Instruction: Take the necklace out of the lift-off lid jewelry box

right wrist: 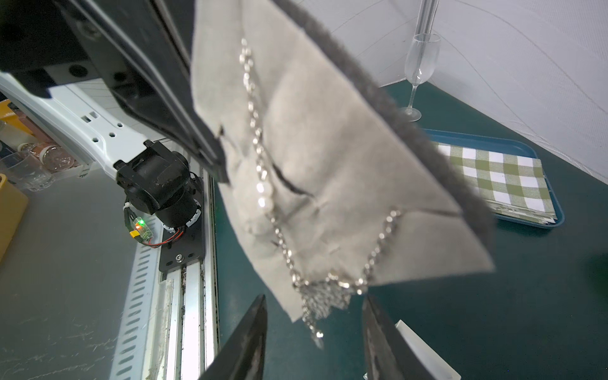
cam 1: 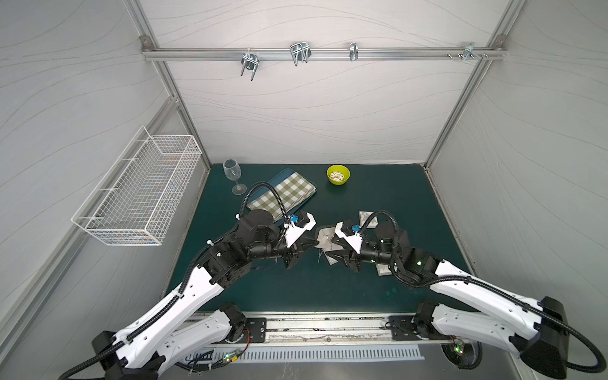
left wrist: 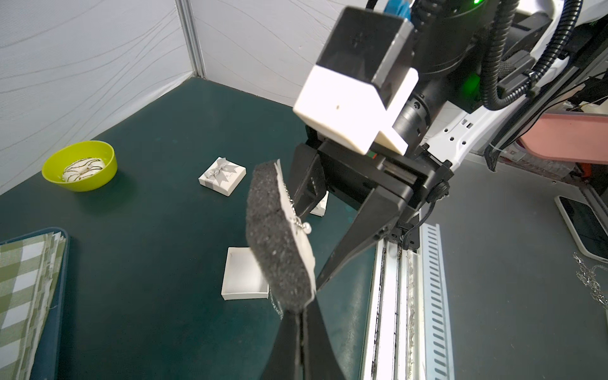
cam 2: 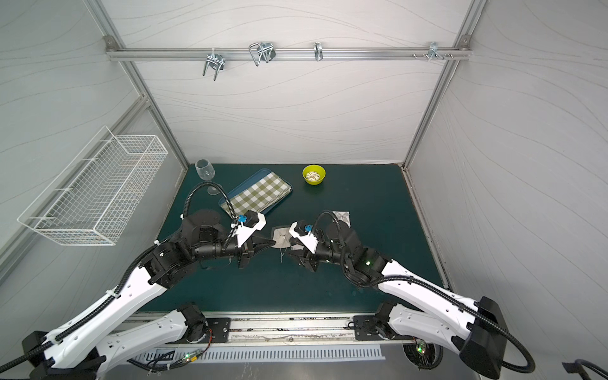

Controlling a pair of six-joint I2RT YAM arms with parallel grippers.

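My left gripper is shut, pinching a cream card insert (right wrist: 316,158) with dark foam backing, upright above the table. A silver necklace (right wrist: 266,196) lies over the insert's face, its bunched lower end and pendant hanging near the bottom edge. My right gripper is part open, facing the insert, its fingertips either side of the dangling chain, with no clear grasp visible. The white box base (left wrist: 243,272) sits empty on the table beneath.
A bow-topped box (left wrist: 221,176) is behind; another is partly hidden by my right arm. A yellow bowl (left wrist: 79,166), blue tray with checked cloth (cam 1: 283,193) and wine glass (cam 1: 231,172) stand at the back. The table's right side is fairly clear.
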